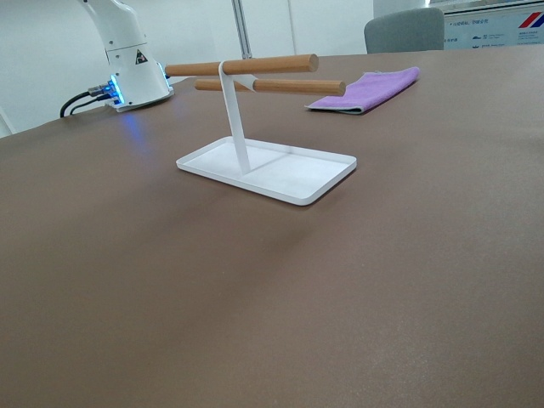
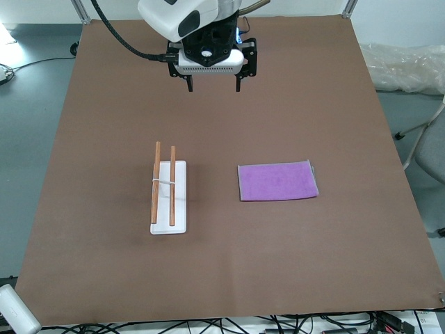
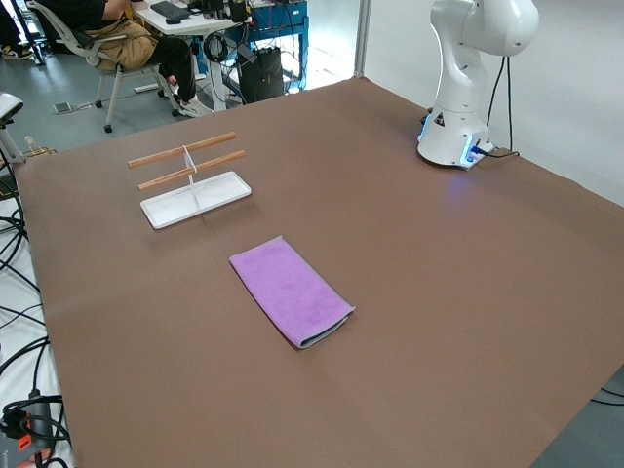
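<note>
A folded purple towel point(image 2: 277, 181) lies flat on the brown table, right of a white-tray rack with two wooden bars. The rack's white tray point(image 1: 289, 174) carries a post holding wooden bars point(image 1: 272, 64); it shows also as a tray point(image 3: 210, 195) beside the towel point(image 3: 291, 291). My gripper point(image 2: 213, 85) is above the table's back part, its two black fingers standing wide apart, open, with nothing seen between them, clear of rack and towel. In the top and right views only the arm's white base shows.
The table point(image 2: 313, 250) is otherwise bare. A grey chair point(image 2: 431, 146) and a plastic bag point(image 2: 407, 66) are off its right side in the left view. Cables and equipment run along the front edge. A seated person appears behind the table in the right view.
</note>
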